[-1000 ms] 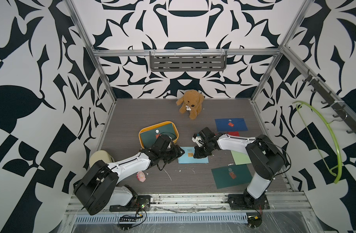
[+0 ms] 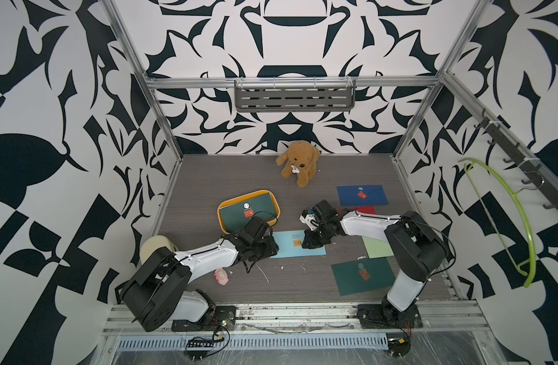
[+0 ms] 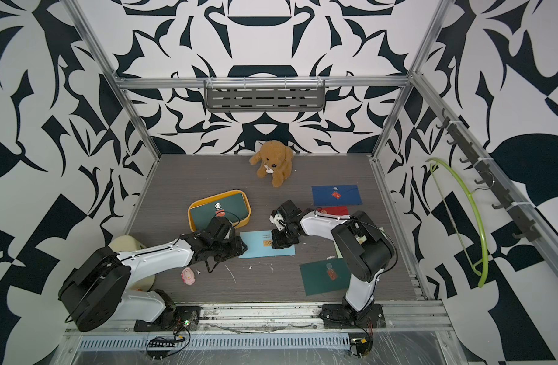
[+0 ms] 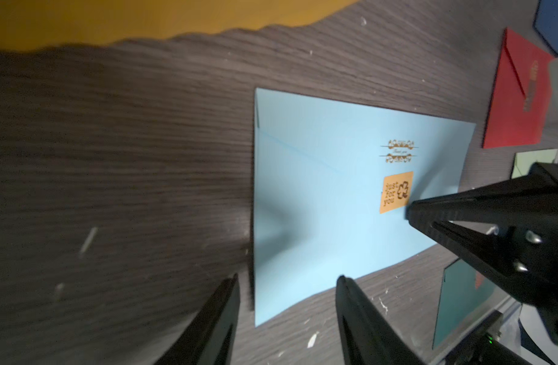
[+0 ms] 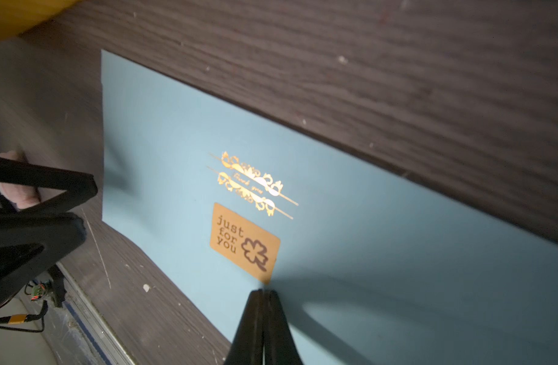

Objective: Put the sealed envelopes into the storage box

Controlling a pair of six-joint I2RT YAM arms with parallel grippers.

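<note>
A light blue envelope [image 4: 327,182] with an orange "just for you" sticker lies flat on the table between my arms. My left gripper is open, its fingers empty, by the envelope's left end. My right gripper is shut, its tips at the envelope's face just below the sticker; nothing shows between them. The orange storage box [image 2: 220,221], behind the left gripper, has a dark green envelope [image 2: 239,213] in it. To the right lie a blue envelope [image 2: 358,196], a red one [image 4: 521,97], a pale green one [image 2: 378,247] and another dark green one [image 2: 355,279].
A brown plush dog [image 2: 300,161] sits at the back of the table. Near my left arm are a small pink object [image 2: 221,276] and a cream-coloured round object [image 2: 154,246]. Bare table lies behind the light blue envelope and along the front.
My left gripper has drawn back a little to the left, so more of the light blue envelope's left end shows. The right arm looks still.
</note>
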